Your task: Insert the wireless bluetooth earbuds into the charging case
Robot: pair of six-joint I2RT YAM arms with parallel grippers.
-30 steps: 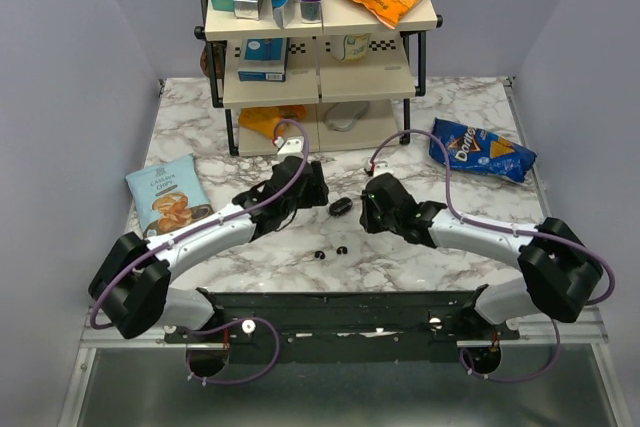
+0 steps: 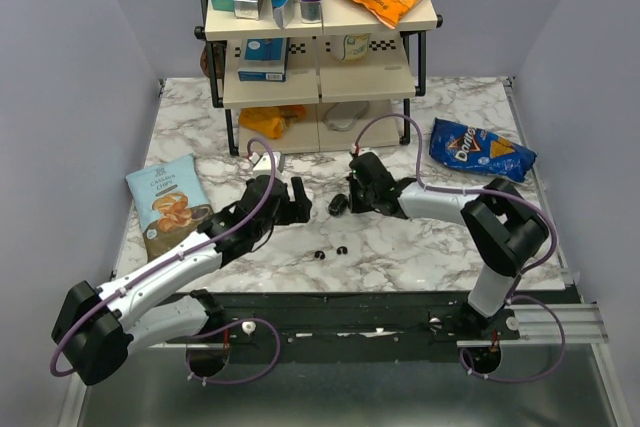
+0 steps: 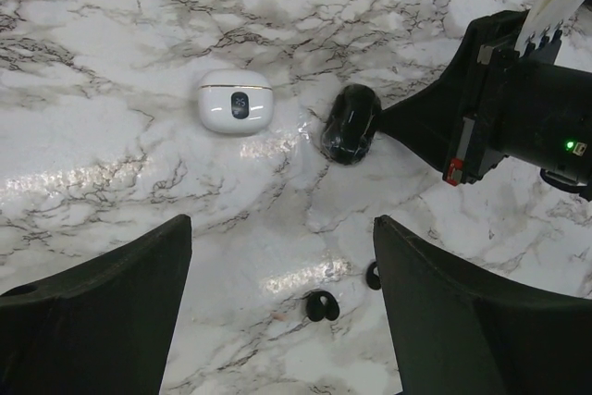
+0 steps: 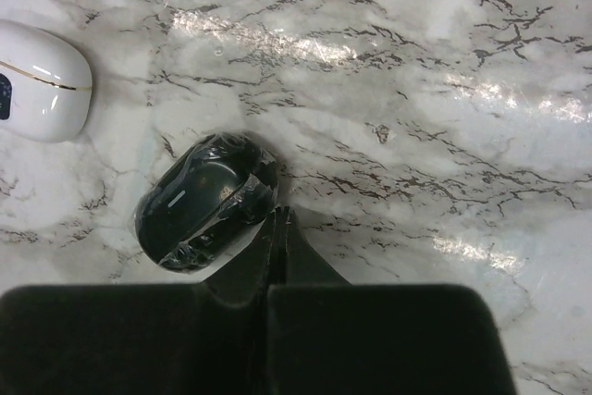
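A glossy black case [image 4: 205, 201] lies closed on the marble table, its end beside the tips of my right gripper, which is shut with nothing visible between its fingers. The tips look to be touching the case or very near it. To its left stands a white case [image 3: 236, 102] with a small lit display, also closed. Two small black earbuds [image 3: 322, 306] [image 3: 374, 275] lie apart from each other nearer the table's front. Over the table my left gripper is open, its fingers wide apart and holding nothing.
A blue chip bag [image 2: 480, 151] lies at the back right, and a pale snack bag [image 2: 168, 205] on the left. The loaded shelf [image 2: 320, 87] rises at the back. Bare marble surrounds the cases and earbuds.
Both grippers have shifted left, the right one coming up to the black case. That case has turned slightly. The earbuds have stayed put.
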